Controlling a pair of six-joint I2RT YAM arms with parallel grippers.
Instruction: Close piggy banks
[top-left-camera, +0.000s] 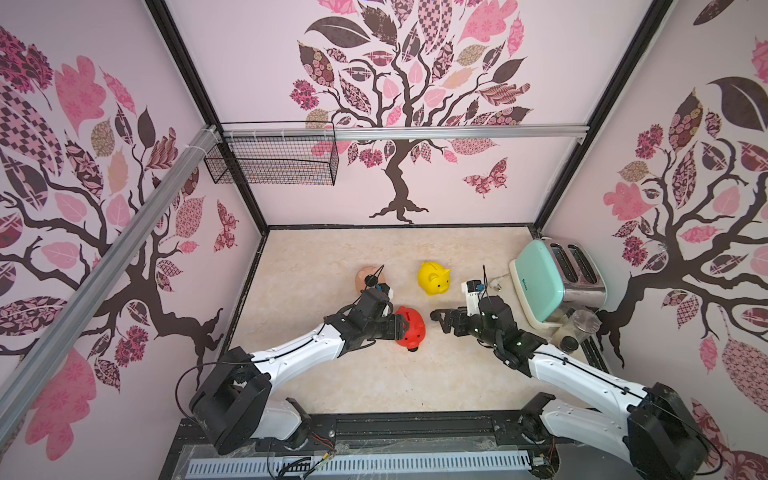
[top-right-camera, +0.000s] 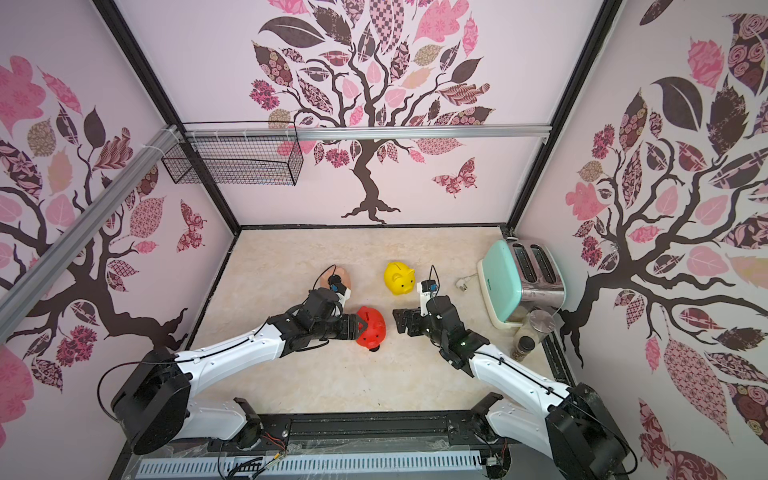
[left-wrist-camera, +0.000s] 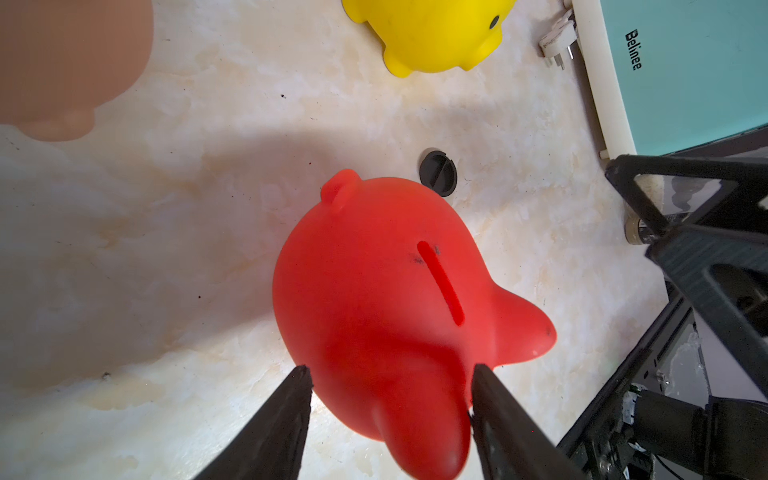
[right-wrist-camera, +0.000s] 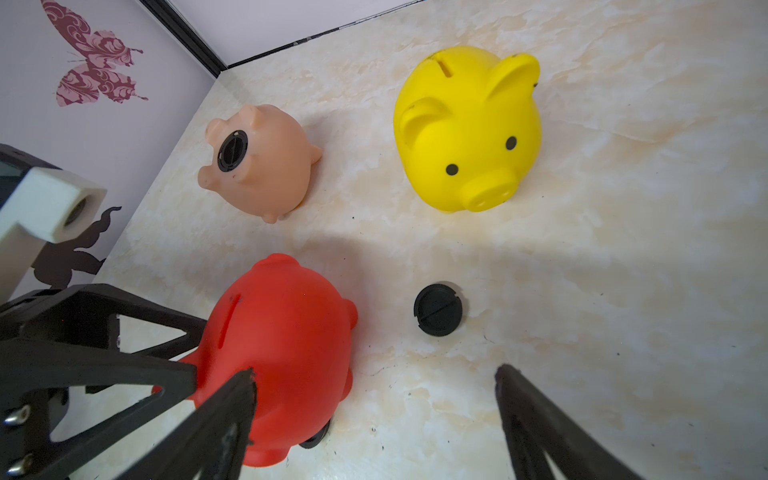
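The red piggy bank (left-wrist-camera: 376, 264) stands upright, slot up. Around one of its protruding ears is my left gripper, part open, the right-hand finger touching or almost touching that ear. My right gripper is wide open and empty, to the right of the red bank. A loose black plug (right-wrist-camera: 438, 309) lies on the table near the red bank; a second dark round piece (right-wrist-camera: 316, 436) shows at the bank's lower edge, partly hidden. Behind, the pink piggy bank (right-wrist-camera: 280, 168) lies tipped, a black plug (right-wrist-camera: 233, 150) in its underside. The yellow piggy bank (right-wrist-camera: 464, 128) is upright, its underside hidden.
At the right stands a mint toaster (top-left-camera: 544, 276), with a glass jar (top-right-camera: 534, 326) in front of it. A white power plug (left-wrist-camera: 559, 36) lies by the toaster's base. The wire basket (top-left-camera: 276, 158) hangs high at the back left. Tabletop (top-left-camera: 304, 264) at the left is bare.
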